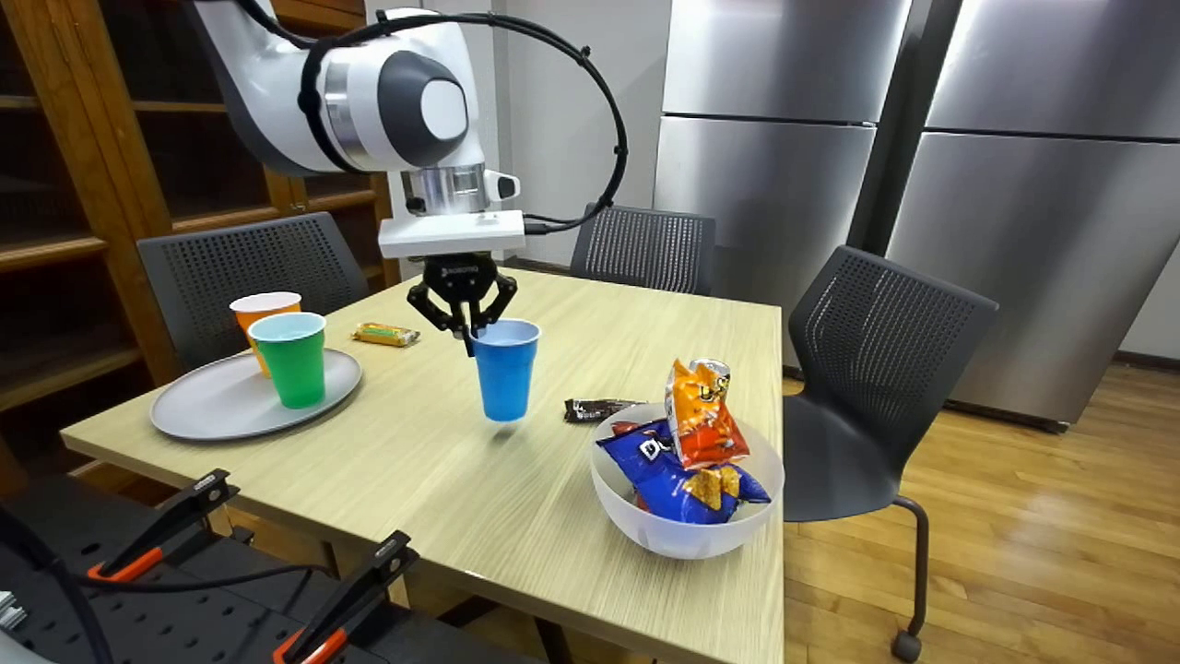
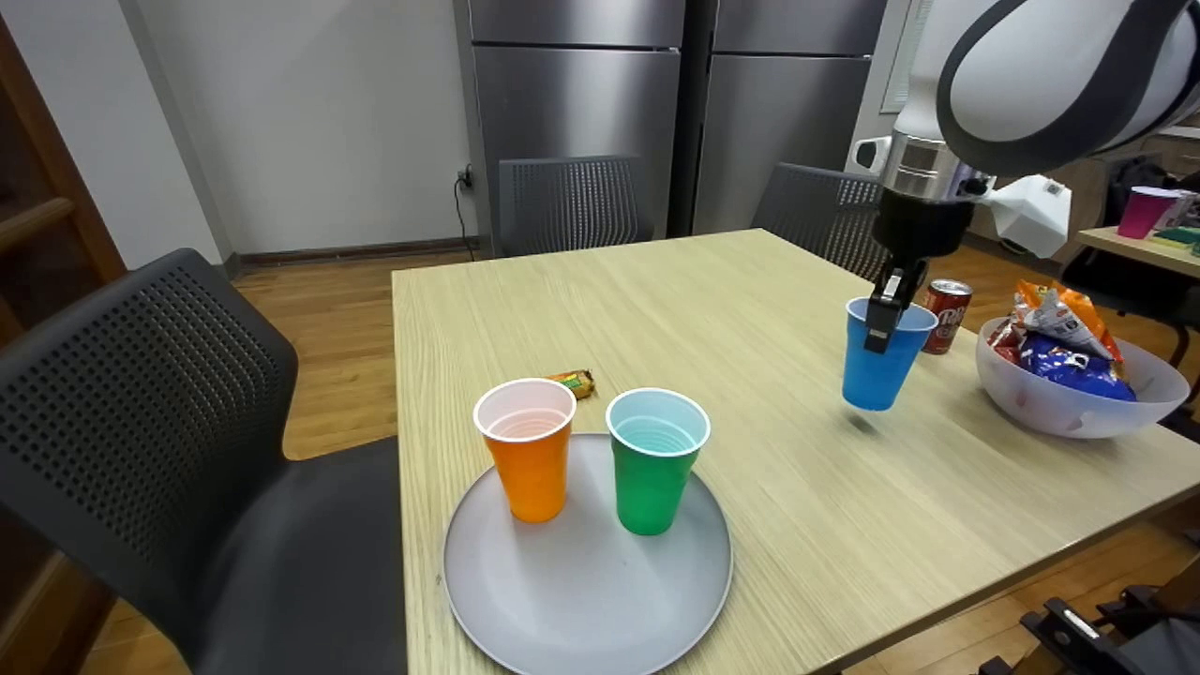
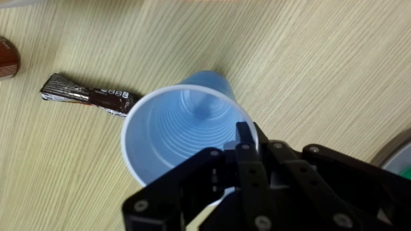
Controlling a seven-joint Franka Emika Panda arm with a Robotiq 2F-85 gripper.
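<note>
My gripper is shut on the near rim of a blue cup (image 3: 173, 127), one finger inside the wall and the other outside. In exterior view 1 the blue cup (image 1: 505, 382) hangs a little above the table, mouth up and slightly tilted, below my gripper (image 1: 469, 330). A shadow under the cup (image 2: 883, 358) shows in exterior view 2. At the other end of the table, a green cup (image 2: 654, 484) and an orange cup (image 2: 531, 467) stand upright on a round grey plate (image 2: 585, 630).
A white bowl (image 1: 680, 537) of snack bags stands at the table's right front corner. Between it and the blue cup lies a dark wrapped bar (image 1: 597, 409). A soda can (image 2: 945, 315) stands near the bowl. A yellow bar (image 1: 384, 334) lies behind the plate; mid-table is clear.
</note>
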